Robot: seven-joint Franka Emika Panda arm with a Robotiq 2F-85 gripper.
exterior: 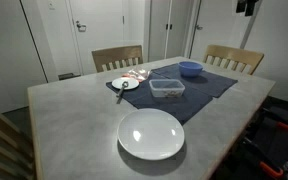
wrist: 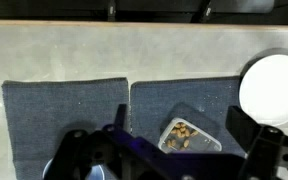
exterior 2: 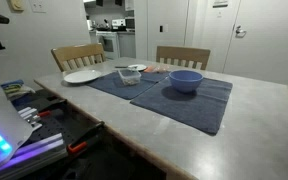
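High above the table, my gripper is open, its dark fingers (wrist: 120,133) spread wide with nothing held between them. It also shows at the top right edge of exterior view 1. Below it in the wrist view, a clear rectangular container (wrist: 206,143) holds brown nut-like pieces (wrist: 184,133). A large white plate (exterior: 151,134) lies on bare table near the front of exterior view 1. The blue bowl (exterior 2: 186,81) stands on a dark mat; at the wrist view's bottom, my gripper partly hides it.
Two dark mats (exterior 2: 184,107) lie on the table. Farther back are a small white plate (exterior: 130,79) with a dark utensil and a patterned cloth (exterior: 137,73). Chairs (exterior: 116,58) stand around. Bare table (exterior: 69,115) stretches left in exterior view 1.
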